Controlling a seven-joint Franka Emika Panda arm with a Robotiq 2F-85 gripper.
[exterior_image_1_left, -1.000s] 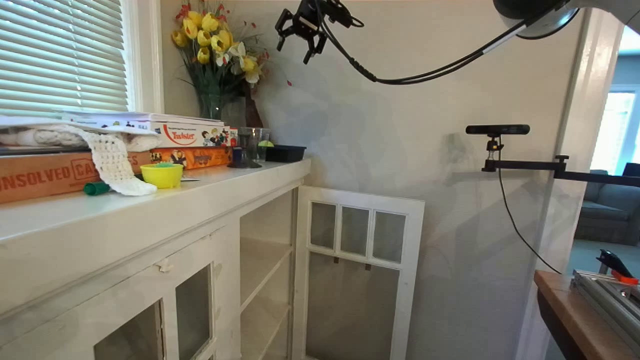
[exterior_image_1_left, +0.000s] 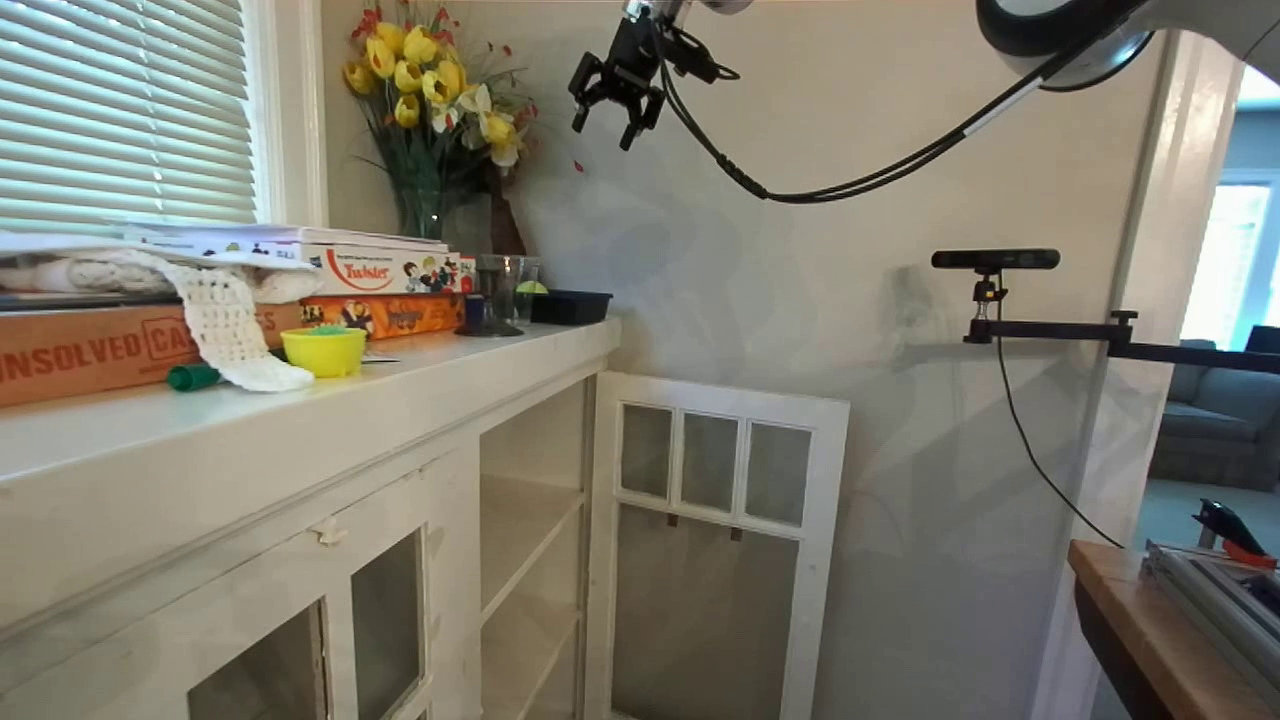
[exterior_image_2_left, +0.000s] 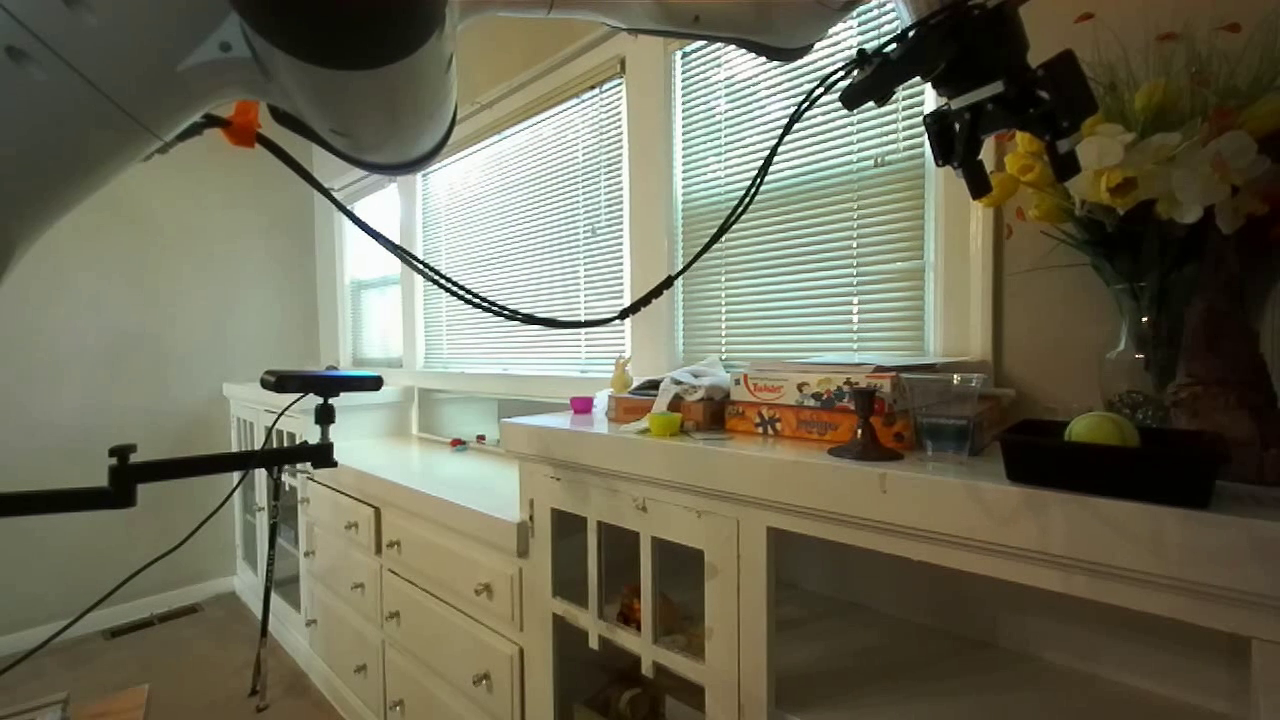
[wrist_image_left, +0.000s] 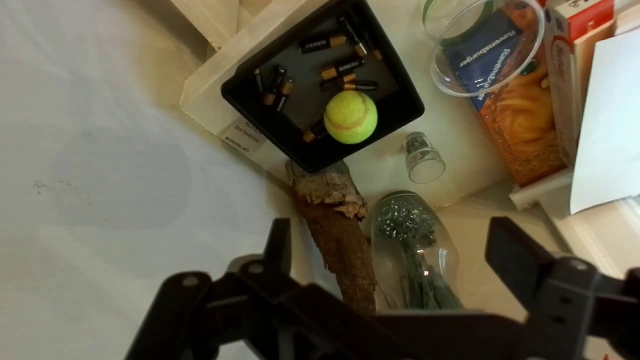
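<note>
My gripper (exterior_image_1_left: 605, 127) hangs open in the air, high above the shelf top near the corner wall, with nothing between its fingers. In the second exterior view the gripper (exterior_image_2_left: 1020, 180) is in front of the flowers. Down on the shelf a black tray (wrist_image_left: 387, 57) holds a yellow-green tennis ball (wrist_image_left: 351, 117) and several batteries (wrist_image_left: 340, 68). The ball rests near the middle of one side of the tray. Beyond the tray stand a clear plastic cup (exterior_image_2_left: 948, 408) and a dark candlestick (exterior_image_2_left: 865, 432).
A vase of flowers (exterior_image_2_left: 1134, 348) and a bark-covered log (wrist_image_left: 339, 240) stand close behind the tray. Stacked game boxes (exterior_image_1_left: 378, 270) and a yellow bowl (exterior_image_1_left: 325, 352) lie along the shelf. Below, a cabinet door (exterior_image_1_left: 720, 540) hangs open. Air in front of the wall is free.
My gripper has lowered a little and shifted slightly right in the first exterior view, and the arm and its cable sank with it. The things on the shelf have stayed put.
</note>
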